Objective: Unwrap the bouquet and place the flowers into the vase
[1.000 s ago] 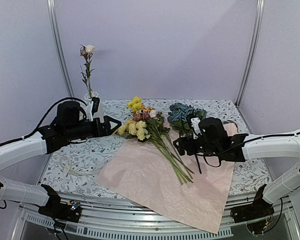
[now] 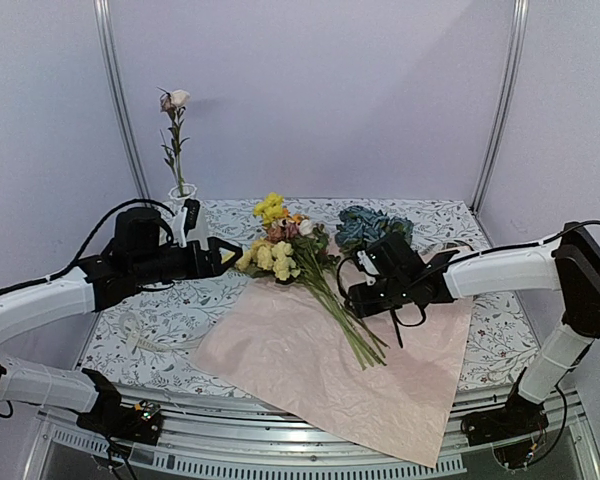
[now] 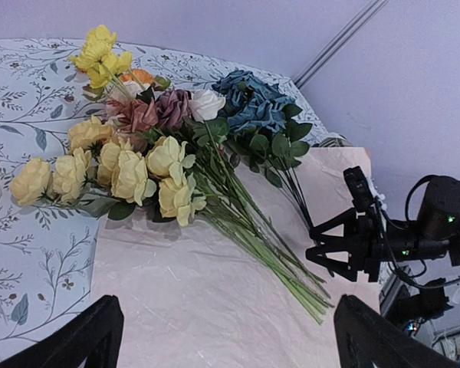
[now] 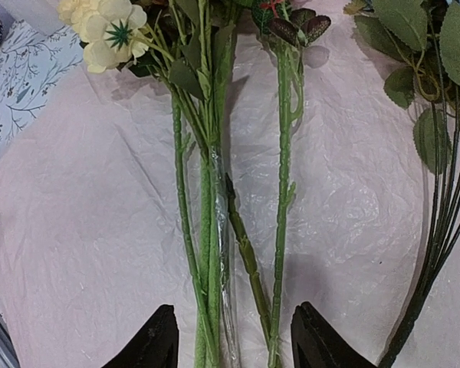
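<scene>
A loose bunch of flowers [image 2: 282, 258] in yellow, cream and pink lies on the pink paper, its green stems [image 2: 350, 333] pointing toward the front right. Blue flowers [image 3: 254, 103] with dark stems lie to its right. In the right wrist view several stems run down between the fingers of my right gripper, which stands part open above them and grips none. My left gripper [image 2: 228, 256] is open and empty, left of the cream blooms [image 3: 130, 172]. At the back left stands the vase [image 2: 183, 192], mostly hidden behind the left arm, with a pale rose [image 2: 178, 98] upright in it.
The pink paper [image 2: 310, 390] covers the table's middle and hangs over its front edge. A clear strip-like item [image 2: 140, 338] lies at the left front. Patterned table [image 2: 502, 345] is free at the right.
My right arm has swung a little in the top view, its forearm now higher and further left, with the gripper still by the stems. The left arm and flowers have stayed put.
</scene>
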